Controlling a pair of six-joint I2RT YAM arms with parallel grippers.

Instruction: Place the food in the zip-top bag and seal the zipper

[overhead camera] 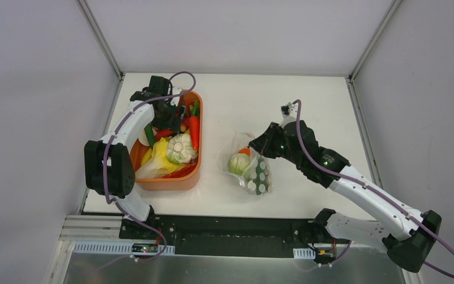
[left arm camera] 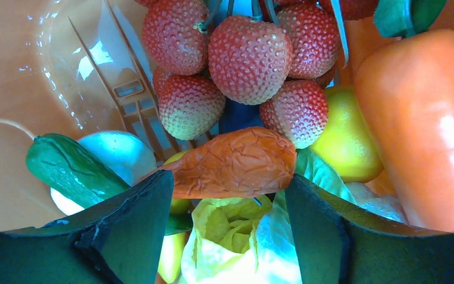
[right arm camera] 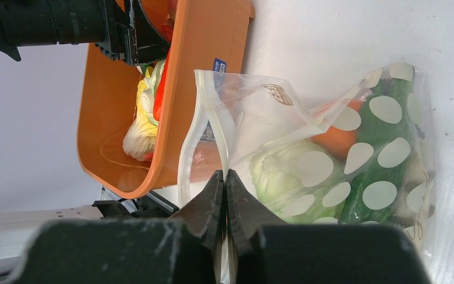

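The zip top bag (overhead camera: 242, 174) lies on the table with a cabbage (right arm camera: 272, 177), something orange and green items inside. My right gripper is shut at the bag's zipper edge, holding it. Inside the orange bin (overhead camera: 166, 182), my left gripper is part open over a wrinkled orange-red vegetable (left arm camera: 230, 163), which lies between its fingertips; whether it grips it I cannot tell. Lychees (left arm camera: 248, 59), a green cucumber (left arm camera: 77, 165), leafy greens (left arm camera: 224, 236) and a large orange carrot (left arm camera: 414, 124) surround it.
The bin fills the table's left side, close to the bag. The table (overhead camera: 307, 100) is clear behind and right of the bag. Walls bound the table at back and sides.
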